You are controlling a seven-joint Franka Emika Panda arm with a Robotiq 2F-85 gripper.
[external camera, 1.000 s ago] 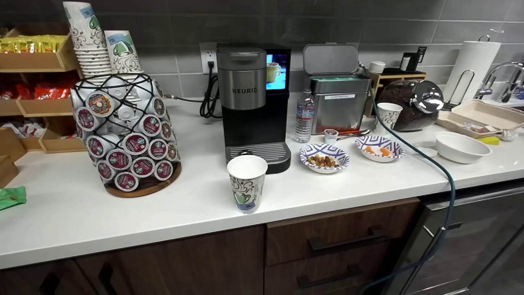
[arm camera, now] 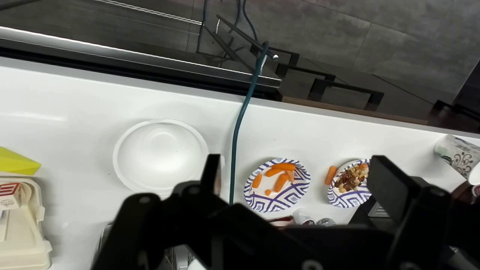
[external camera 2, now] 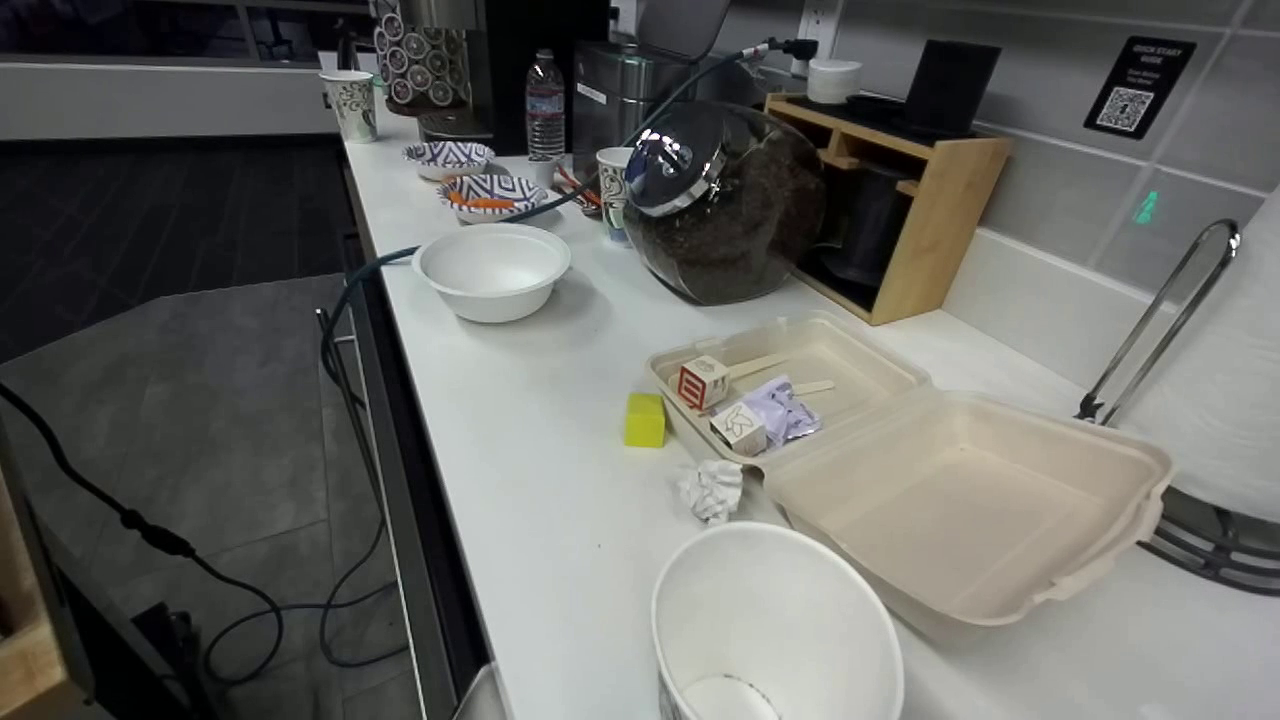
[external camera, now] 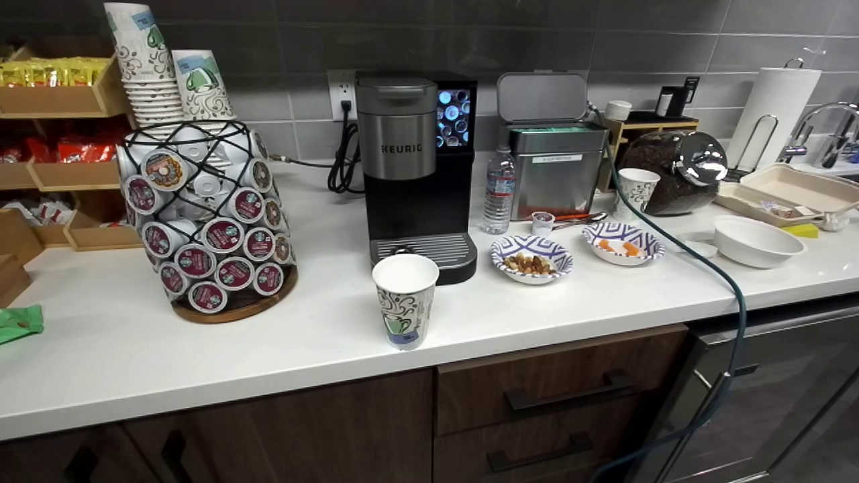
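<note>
My gripper shows only in the wrist view. It is open, its dark fingers (arm camera: 209, 173) wide apart with nothing gripped. Below and between them on the counter is a patterned bowl of carrots (arm camera: 290, 198). A similar bowl of nuts (arm camera: 354, 198) lies near the right finger, partly covered by it. Beside that bowl's rim is an orange piece (arm camera: 330, 175). A plain white bowl (arm camera: 160, 155) stands on the other side of the left finger and looks empty. A paper cup (external camera: 405, 302) stands upright before the Keurig machine (external camera: 396, 149).
A dark green hose (external camera: 690, 251) crosses the counter between the white bowl and the carrots. A bottle (external camera: 499, 193), a metal bin (external camera: 560, 173) and a glass jar (external camera 2: 750, 216) stand behind. An open takeout box (external camera 2: 960, 504) and yellow block (external camera 2: 644, 420) lie farther along.
The coffee machine's screen has switched from a mug picture to round pods. Nothing on the counter has visibly moved.
</note>
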